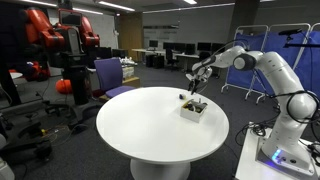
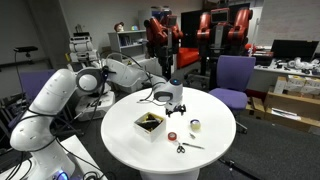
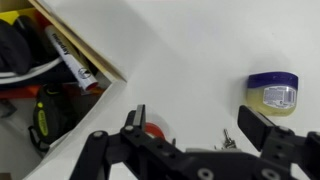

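Above the round white table (image 2: 125,142), my gripper stands open with nothing between its fingers. The wrist view looks down past it at a small jar (image 3: 272,93) with a dark blue band and a white label, off to the right. A red round thing (image 3: 154,131) lies partly behind the left finger. At the upper left is an open box (image 3: 90,48) holding a marker (image 3: 68,52) and dark items. In the second exterior view, the box (image 2: 150,127), red roll (image 2: 172,136), jar (image 2: 195,126) and scissors (image 2: 181,149) share the tabletop.
A thin tool (image 2: 194,147) lies beside the scissors. Most of the tabletop around these things is bare. A purple chair (image 2: 232,82) stands behind the table in the second exterior view.
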